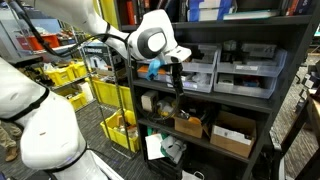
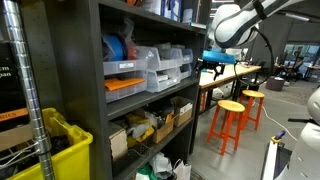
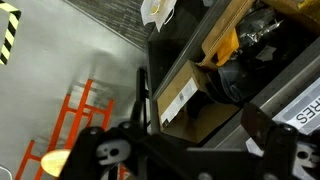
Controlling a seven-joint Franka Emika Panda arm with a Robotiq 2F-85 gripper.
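The white arm reaches in from the left in exterior view 1, its gripper [image 1: 178, 84] in front of the shelf unit. Along the bottom of the wrist view, dark fingers [image 3: 256, 128] stand apart. My gripper looks open, and nothing shows held between its fingers. Beyond it is an open cardboard box [image 3: 190, 116] on a shelf, with black plastic-wrapped things and an orange piece beside it. In exterior view 2 the gripper [image 2: 211, 70] hangs in front of the shelving, clear of the bins.
Clear plastic bins [image 1: 248, 78] fill the shelf level with the gripper. A wide cardboard box [image 1: 233, 133] sits lower right. Orange stools [image 2: 228, 120] stand on the floor. Yellow crates [image 1: 120, 131] are at left.
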